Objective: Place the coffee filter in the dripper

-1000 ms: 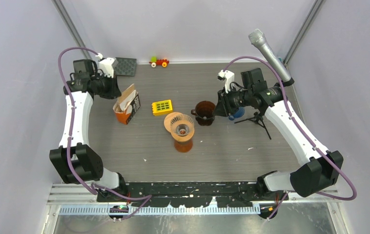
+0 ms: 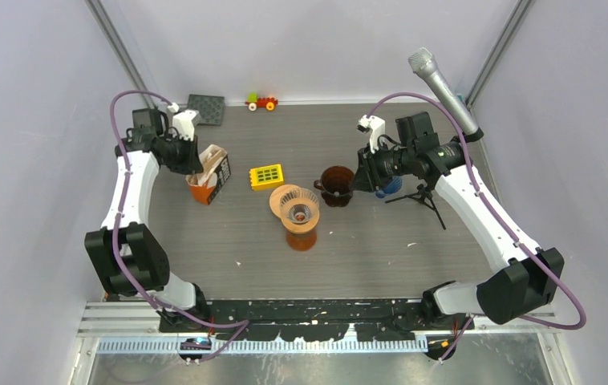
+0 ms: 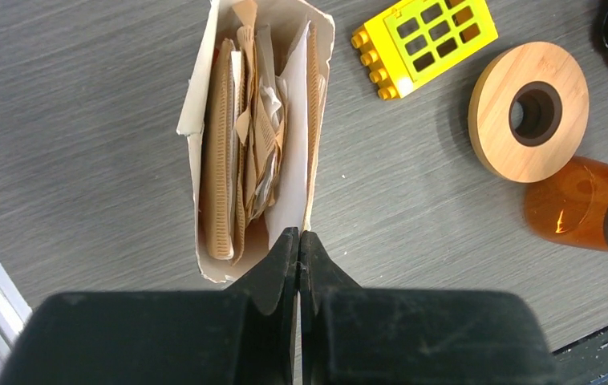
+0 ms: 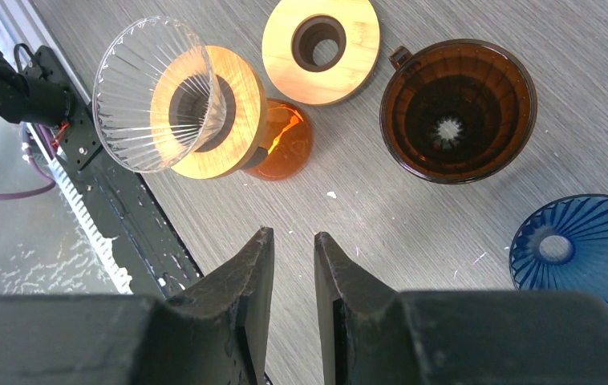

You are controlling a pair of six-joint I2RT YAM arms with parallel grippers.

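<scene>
Brown and white paper filters (image 3: 222, 160) stand upright in an open box (image 3: 191, 172), which is orange and black outside in the top view. My left gripper is shut at the box's near wall, and no filter shows between its fingers. A thin pale line is visible along the finger gap; what it is I cannot tell. The clear ribbed dripper (image 4: 136, 96) sits empty on a wooden ring above an amber glass carafe (image 4: 291, 148). My right gripper is partly open and empty, above the table near the brown dripper (image 4: 459, 111).
A second wooden ring (image 4: 365, 40) lies beside the carafe. On the right lies a blue dripper (image 4: 589, 249), partly under the right arm in the top view. A yellow block (image 2: 266, 177) sits between box and carafe. Bare table (image 2: 253, 273) stretches along the front.
My left gripper was at the box's left side; it has come down and slightly forward, partly covering the box. The right arm and the drippers look unmoved.
</scene>
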